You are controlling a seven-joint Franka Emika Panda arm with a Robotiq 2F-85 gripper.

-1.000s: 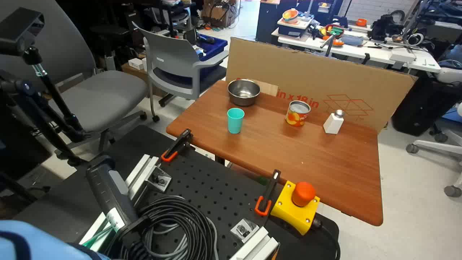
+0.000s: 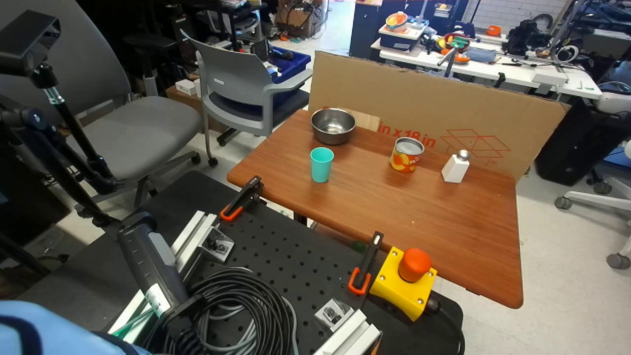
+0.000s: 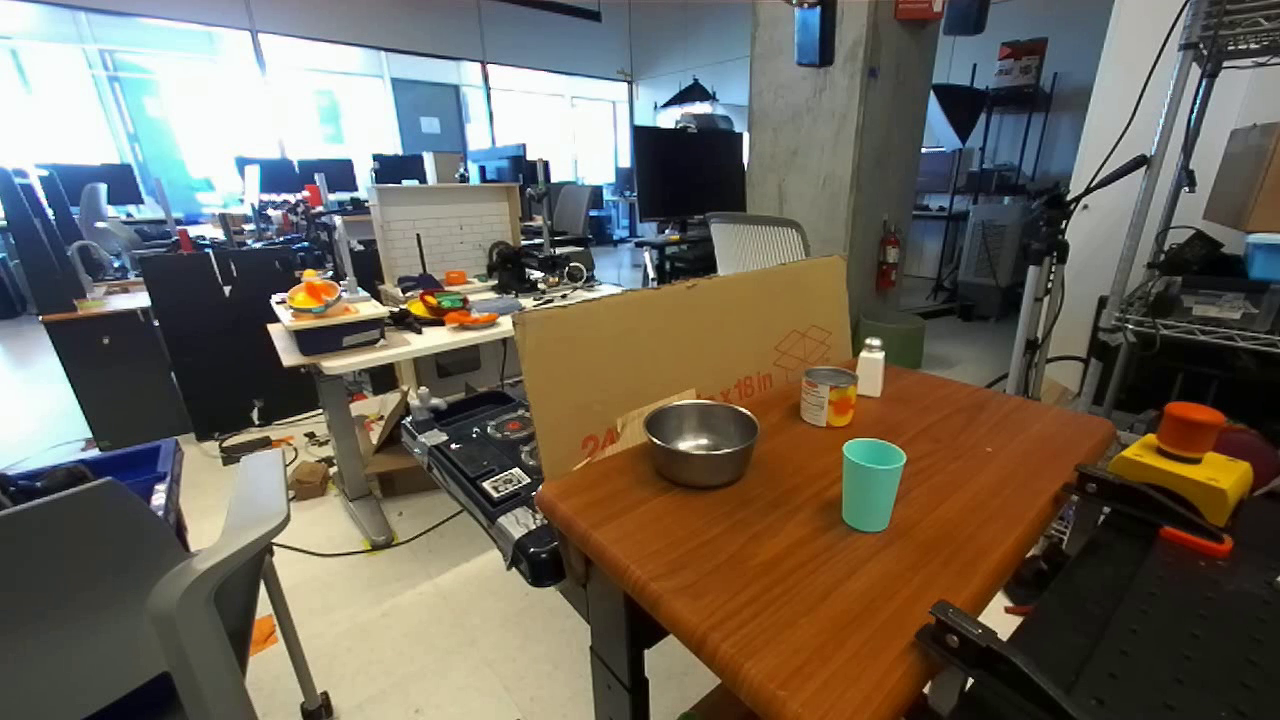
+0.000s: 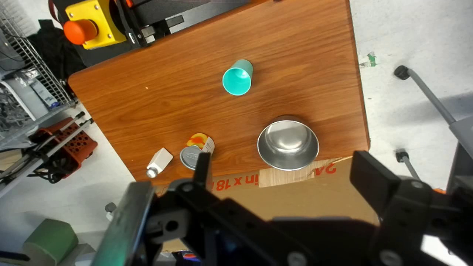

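Observation:
On the wooden table stand a teal cup (image 2: pixel 321 165), a metal bowl (image 2: pixel 333 126), a can (image 2: pixel 406 156) with a fruit label, and a white shaker (image 2: pixel 456 167) with a metal top. All are upright and apart from one another. From above, the wrist view shows the bowl (image 4: pixel 288 144) and cup (image 4: pixel 238 78) empty. My gripper is open high over the table, its two dark fingers far apart and nothing held between them. Only exterior view 2 includes the gripper, its fingertips showing at the top edge.
A cardboard sheet (image 2: pixel 432 100) stands along the table's far edge, behind the bowl and can. On the near side are a yellow emergency-stop box (image 2: pixel 402 284) and two clamps. The table's front right (image 2: pixel 461 236) is bare.

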